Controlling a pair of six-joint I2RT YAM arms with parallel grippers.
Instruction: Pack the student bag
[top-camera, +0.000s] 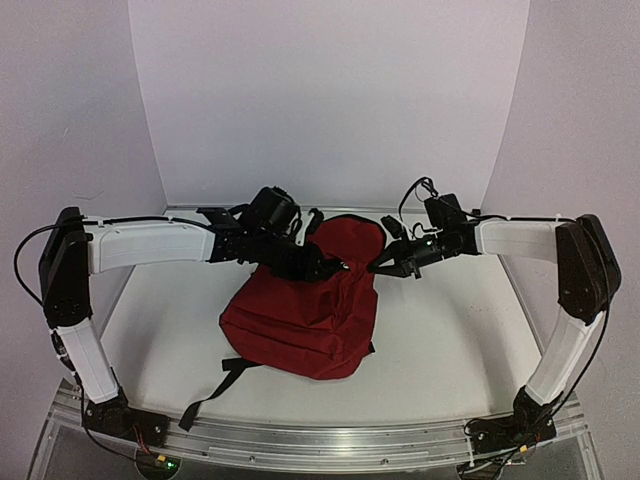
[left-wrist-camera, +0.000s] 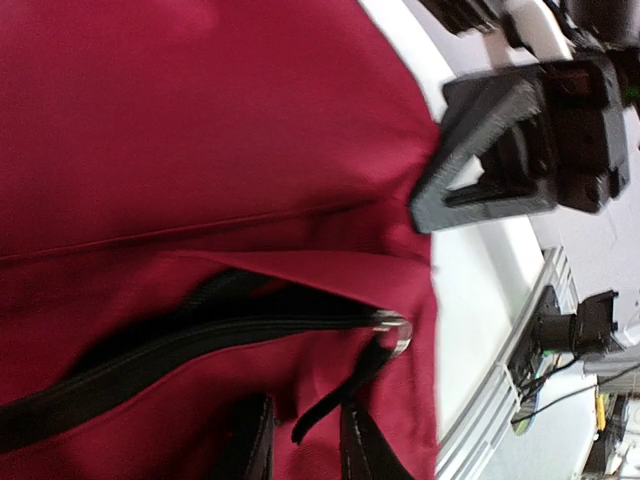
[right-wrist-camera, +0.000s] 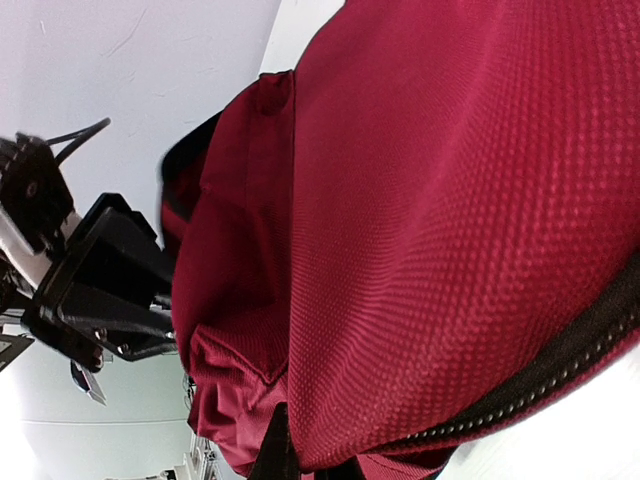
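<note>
The red student bag (top-camera: 290, 315) lies on the table, its black strap trailing to the front left. In the left wrist view, a zipper pull (left-wrist-camera: 345, 390) with a black tab hangs from a slider at the end of a parted black zipper (left-wrist-camera: 180, 345). My left gripper is open over the bag, with the lower end of that tab showing in the gap between its fingers. At the bag's right edge, my right gripper (top-camera: 375, 268) is shut on a fold of red fabric (right-wrist-camera: 400, 330), which hides part of its fingers. The bag's inside is mostly out of sight.
Bare white table (top-camera: 455, 340) lies to the right of the bag and also to its left. A metal rail (top-camera: 320, 455) runs along the front edge. The two grippers are close together above the bag.
</note>
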